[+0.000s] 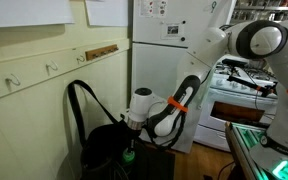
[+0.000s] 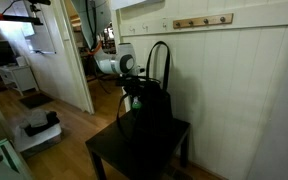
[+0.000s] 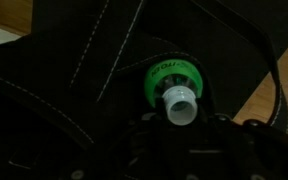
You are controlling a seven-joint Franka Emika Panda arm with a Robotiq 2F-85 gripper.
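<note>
A green bottle with a white top (image 3: 180,105) shows from above in the wrist view, dark lettering around its green part. My gripper (image 1: 131,142) points down and is shut on the bottle's top. A large black tote bag (image 2: 152,112) stands on the dark table, its long handle loops rising beside the wall. The green bottle (image 1: 129,155) is at the bag's opening, its lower part hidden by dark fabric. In the second exterior view only a small green patch of it shows. Whether the bottle touches the bottom of the bag cannot be seen.
A row of wall hooks (image 1: 81,58) runs above the bag. The dark table top (image 2: 114,150) has free room in front of the bag. Further off are a stove (image 1: 219,105), a white fridge and grey-white items on the floor.
</note>
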